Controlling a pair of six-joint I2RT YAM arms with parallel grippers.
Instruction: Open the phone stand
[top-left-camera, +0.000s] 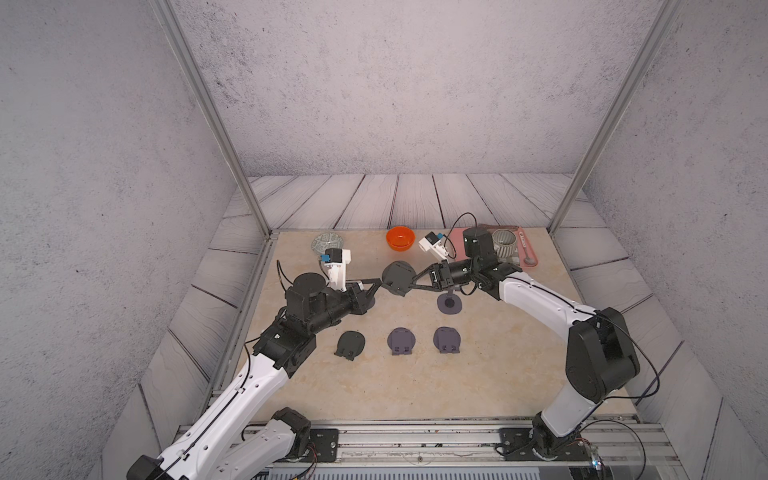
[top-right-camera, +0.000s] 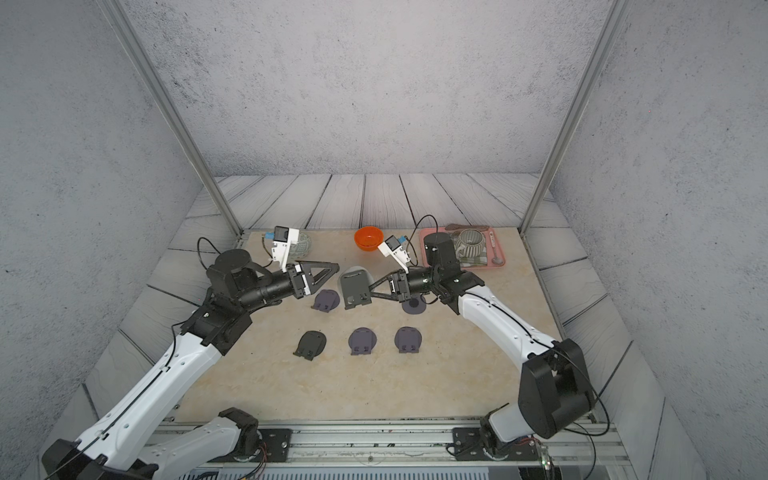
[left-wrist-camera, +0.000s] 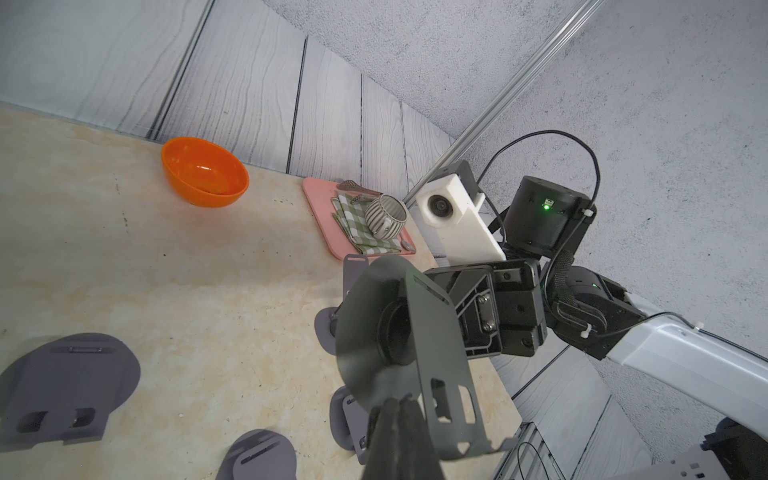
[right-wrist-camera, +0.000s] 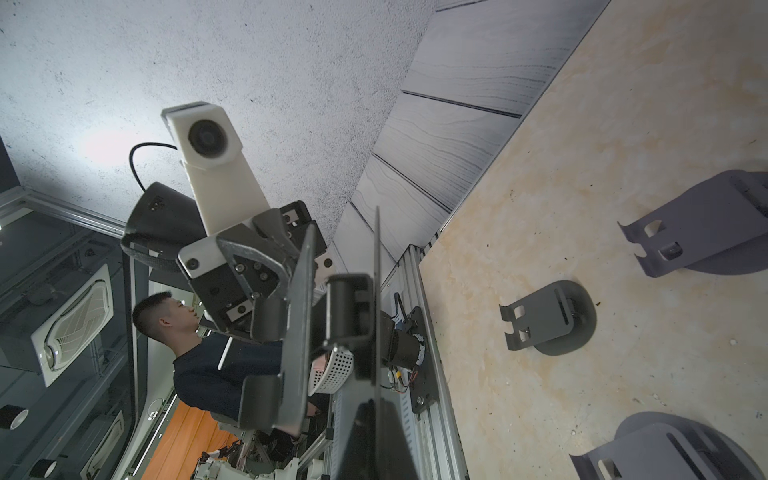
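My right gripper (top-right-camera: 373, 289) is shut on a dark grey phone stand (top-right-camera: 356, 289) held above the table. In the left wrist view its back plate (left-wrist-camera: 444, 360) stands angled away from the round base (left-wrist-camera: 372, 332), with the hinge between them. Seen from the right wrist, the round base (right-wrist-camera: 377, 288) is edge-on at the fingertips and the slotted back plate (right-wrist-camera: 297, 344) is apart from it. To the left of the stand is my left gripper (top-left-camera: 379, 281), fingers together, nothing showing between them. Whether its tips touch the stand is hard to tell.
Several folded stands lie below: a dark grey one (top-left-camera: 350, 345) and purple ones (top-left-camera: 401, 341) (top-left-camera: 447, 339) (top-right-camera: 325, 301). An opened purple stand (top-left-camera: 449, 302) sits under the right gripper. Behind are an orange bowl (top-left-camera: 400, 238), a glass dish (top-left-camera: 327, 244) and a pink tray (top-left-camera: 528, 254). The front table is clear.
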